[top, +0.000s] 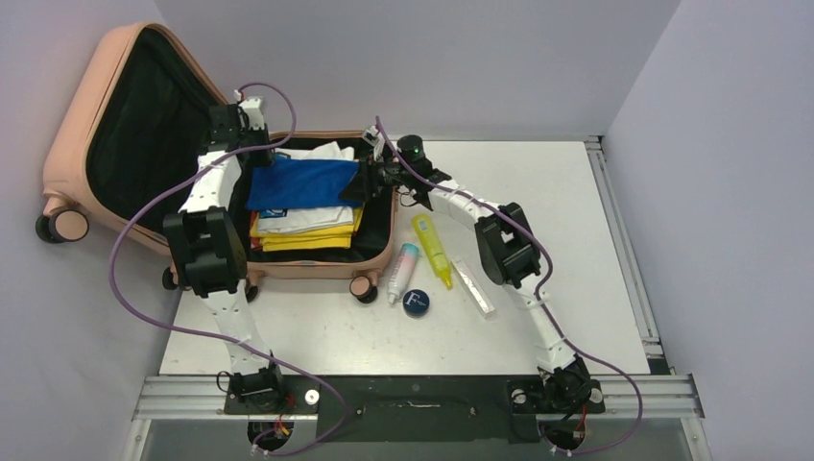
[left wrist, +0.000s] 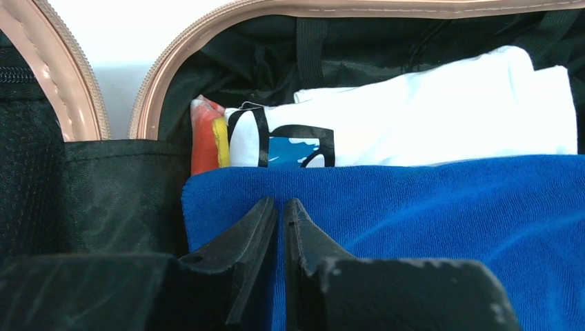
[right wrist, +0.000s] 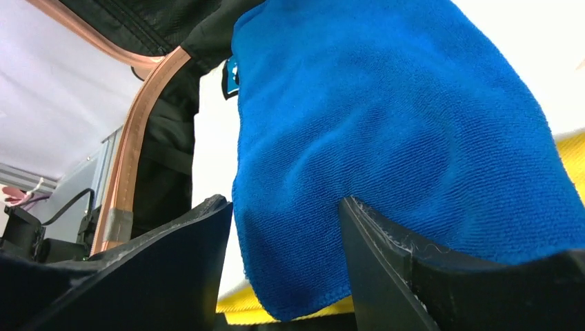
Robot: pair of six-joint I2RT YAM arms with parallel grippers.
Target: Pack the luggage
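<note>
An open pink suitcase holds a stack of folded clothes: blue cloth on top, white cloths and yellow ones beneath. My left gripper is shut over the blue cloth's left end, nothing seen between its fingers. My right gripper is part open at the blue cloth's right end, a fingertip on each side of that corner region, the cloth lying below and between them.
On the table outside the suitcase lie a yellow bottle, a white-and-teal tube, a dark round tin and a long white box. The table's right side is clear.
</note>
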